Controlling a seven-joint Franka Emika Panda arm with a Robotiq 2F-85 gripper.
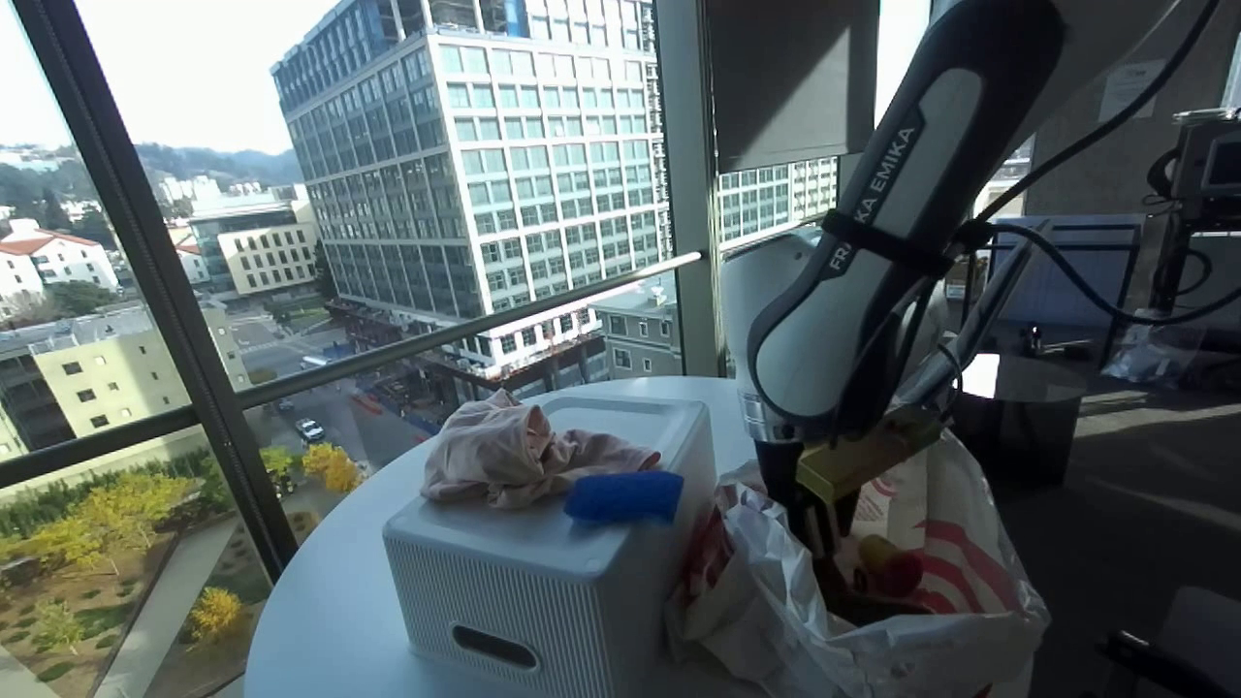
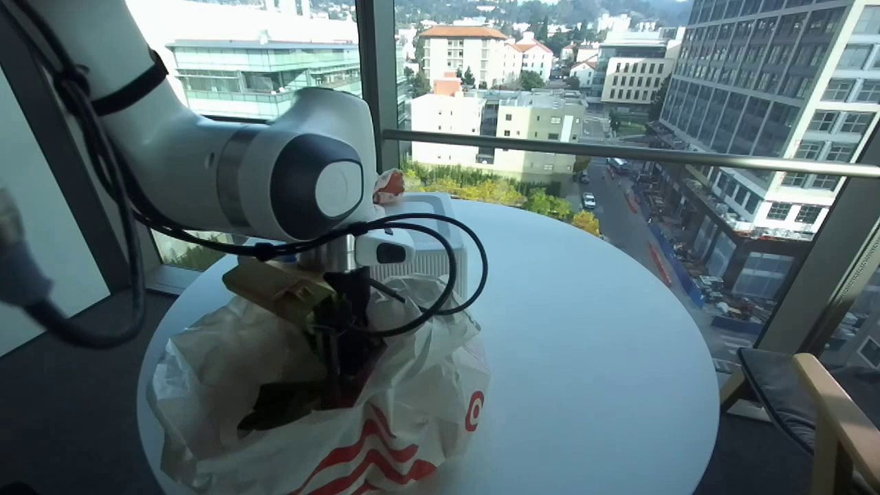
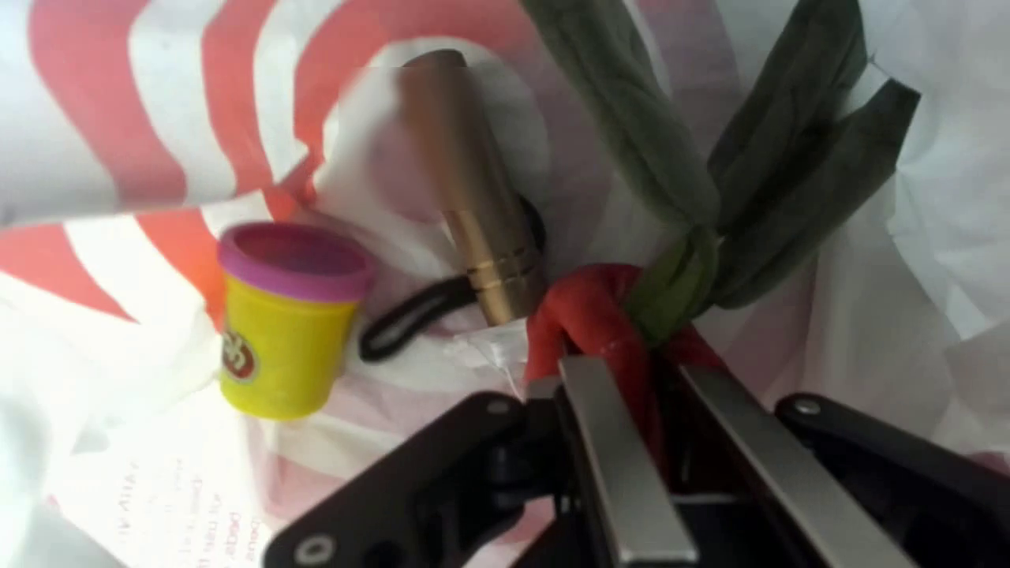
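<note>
In the wrist view my gripper is shut on a red soft toy with dark green cloth leaves. The toy's lower part is hidden between and behind the fingers. All this is inside a white plastic bag with red markings, and my hand reaches down through its opening. A yellow tub with a purple lid and a bronze-coloured cylinder with a black strap lie in the bag, left of the held toy in that view.
Beside the bag, a white ribbed box stands upside down, carrying a crumpled pink cloth and a blue item. The round white table has a broad clear area on the right in exterior view 2. Cables loop near my wrist.
</note>
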